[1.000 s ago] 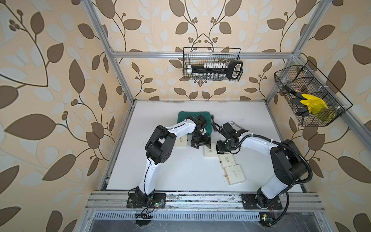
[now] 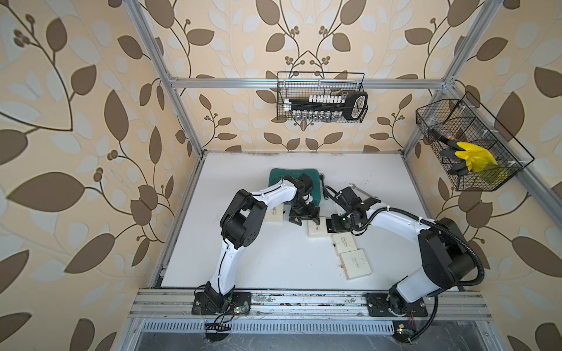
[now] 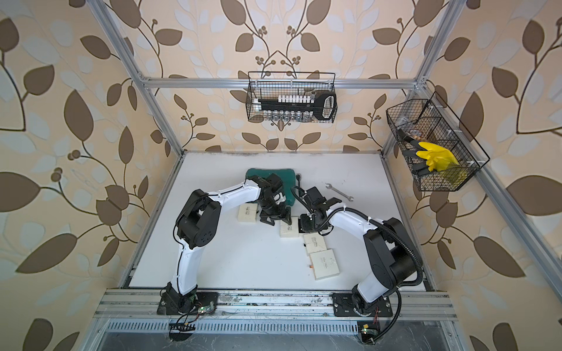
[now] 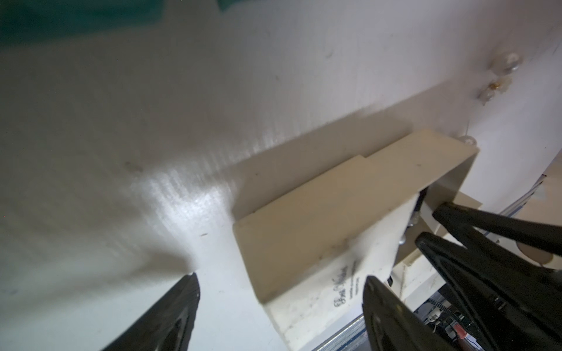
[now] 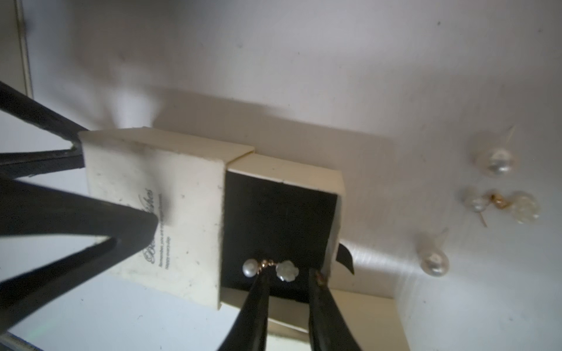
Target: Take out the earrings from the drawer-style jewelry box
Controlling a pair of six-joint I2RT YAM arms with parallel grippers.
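Observation:
A cream drawer-style jewelry box (image 5: 169,210) lies with its black-lined drawer (image 5: 281,216) pulled out. In the drawer rests an earring (image 5: 269,267) with a pearl, gold beads and a clear flower. My right gripper is open, its tips at the drawer's near side close to that earring. My left gripper stands open with its fingers apart by the box sleeve. On the white table beyond the drawer lie a pearl stud (image 5: 497,161), a second pearl stud (image 5: 434,261) and a flower earring (image 5: 501,203).
More cream boxes sit nearby: one box (image 2: 344,242) touches the open one's corner, a larger box (image 2: 356,263) lies in front, and another box (image 2: 273,214) is at the left. Behind is a green case (image 2: 281,173). A wrench (image 3: 339,191) lies right. The front left table is clear.
My right arm has shifted, its elbow outward and its gripper slightly toward the front. The open box sits very slightly further left. My left arm looks unmoved.

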